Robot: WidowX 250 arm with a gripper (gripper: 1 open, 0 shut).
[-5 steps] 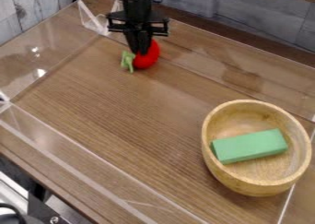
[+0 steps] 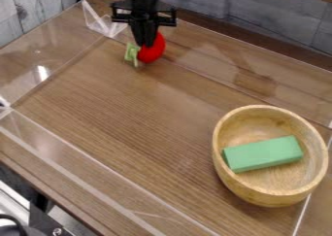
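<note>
At the top centre, the dark gripper (image 2: 143, 32) is down over a red round object (image 2: 151, 50) with a light green piece (image 2: 131, 54) at its left side. Whether the fingers are closed on it is hard to tell. A wooden bowl (image 2: 236, 125) at the lower right holds a green rectangular block (image 2: 262, 152).
The wooden tabletop (image 2: 116, 133) is mostly clear across its middle and left. A crumpled clear plastic item (image 2: 101, 19) lies left of the gripper. The table's back edge and wall run along the top right.
The gripper and the red object with its green piece have shifted slightly toward the back of the table. The bowl and block have not moved.
</note>
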